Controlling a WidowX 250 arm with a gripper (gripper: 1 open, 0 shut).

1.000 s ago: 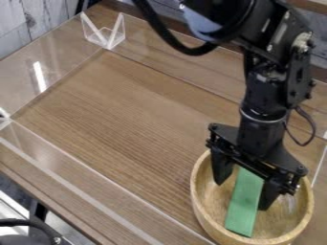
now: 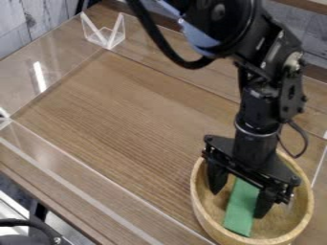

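The black gripper (image 2: 240,170) reaches down into a tan bowl (image 2: 205,212) at the lower right, its fingers open, one finger toward the bowl's left side and the other toward the right. Inside the bowl lies a green rectangular object (image 2: 238,212), its upper end close beneath the gripper and partly hidden by it. I cannot tell whether the fingers touch it.
The wooden table (image 2: 102,120) is clear across the middle and left. A clear plastic stand (image 2: 105,31) sits at the back left. A dark object (image 2: 29,231) shows at the lower left edge.
The gripper has shifted slightly to the left within the bowl. The bowl and green object look almost unchanged.
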